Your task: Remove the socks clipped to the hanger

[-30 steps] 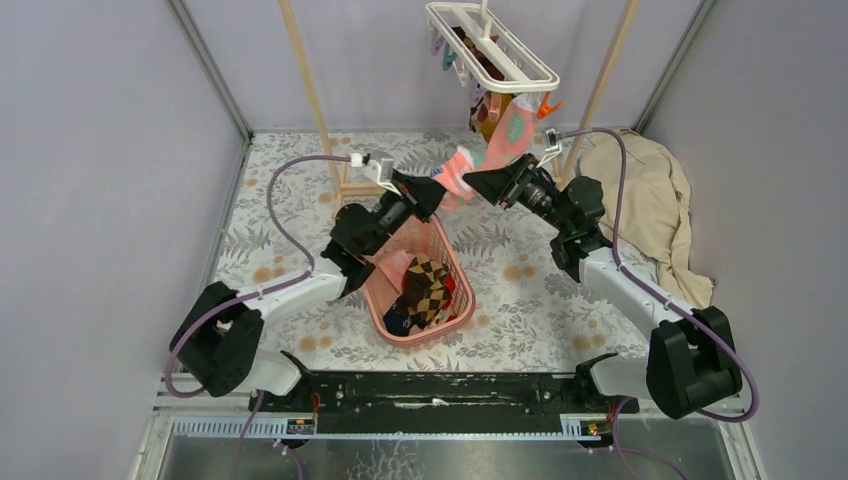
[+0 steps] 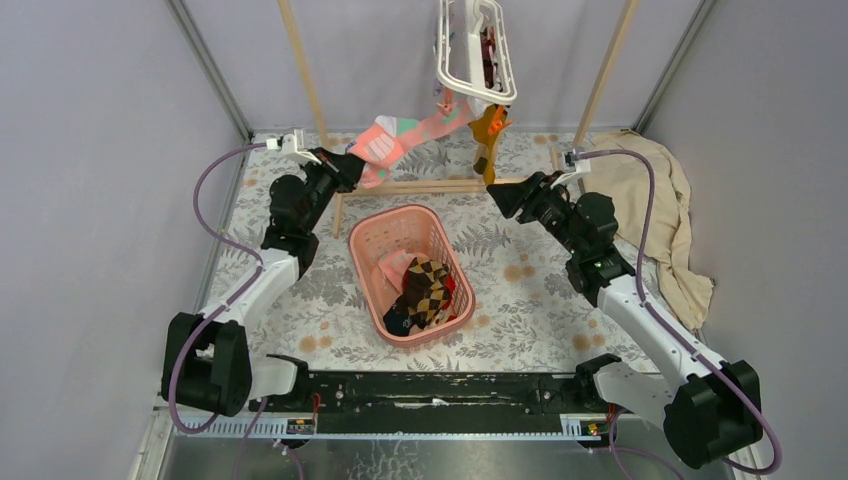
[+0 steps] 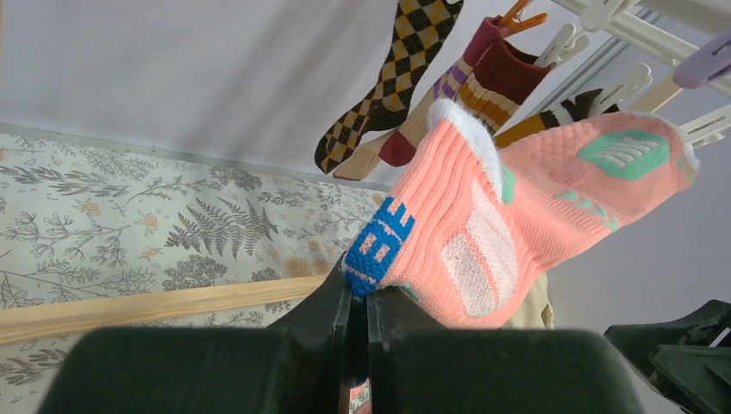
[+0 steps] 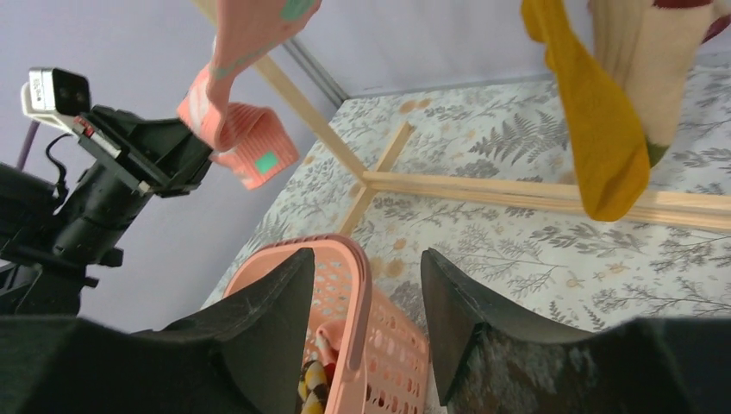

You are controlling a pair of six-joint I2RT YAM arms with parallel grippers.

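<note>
My left gripper is shut on the cuff end of a pink sock with white and green patches and a blue band. The sock stretches from the gripper up to the hanger, its far end at a clip on the rail. In the top view the white hanger hangs at the back, tilted. A mustard sock, a checkered sock and a dark red striped sock also hang from it. My right gripper stands open and empty, below and in front of the mustard sock.
On the table, between the arms, a pink basket holds several socks. A wooden bar crosses behind it. Beige cloth lies at the back right. The patterned surface right of the basket is clear.
My left gripper has moved left and back, pulling the pink sock taut and swinging the hanger left. My right gripper, earlier close by the sock, is now apart from it, lower and slightly right.
</note>
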